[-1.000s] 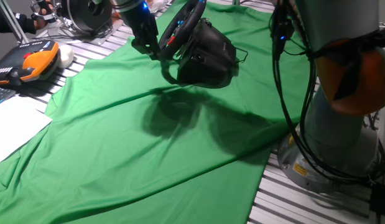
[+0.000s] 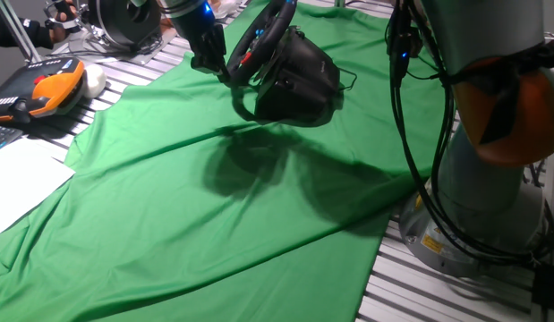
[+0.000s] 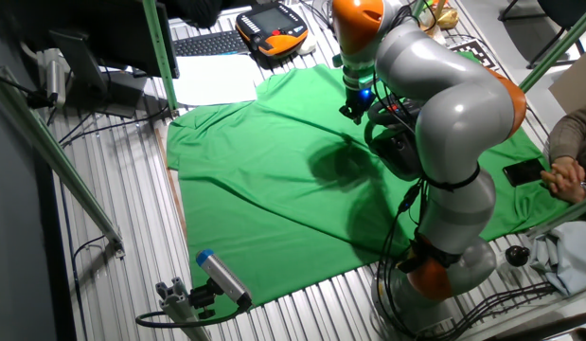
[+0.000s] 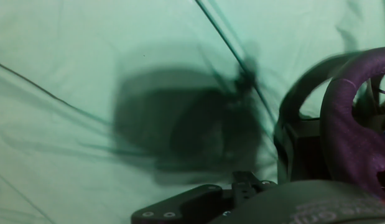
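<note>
A black steering wheel unit [image 2: 299, 88] is tilted above the far part of the green cloth [image 2: 160, 179]. Its rim stands close to my gripper [image 2: 214, 73], whose dark fingers point down at the left side of the wheel. From above, the wheel unit [image 3: 397, 152] is partly covered by my arm, with the gripper [image 3: 352, 112] just left of it. In the wrist view the purple-tinted rim [image 4: 341, 118] fills the right edge, and dark finger parts [image 4: 186, 204] show at the bottom. Contact with the rim and how far my gripper is open cannot be made out.
An orange teach pendant [image 3: 272, 33], a keyboard [image 3: 200, 45] and white paper [image 3: 215, 80] lie beyond the cloth. A camera on a stand [image 3: 223, 277] stands at the near left. A person's hands [image 3: 564, 178] rest at the right. Most of the cloth is clear.
My gripper has shifted very slightly up and left since a second ago. The steering wheel unit looks unmoved.
</note>
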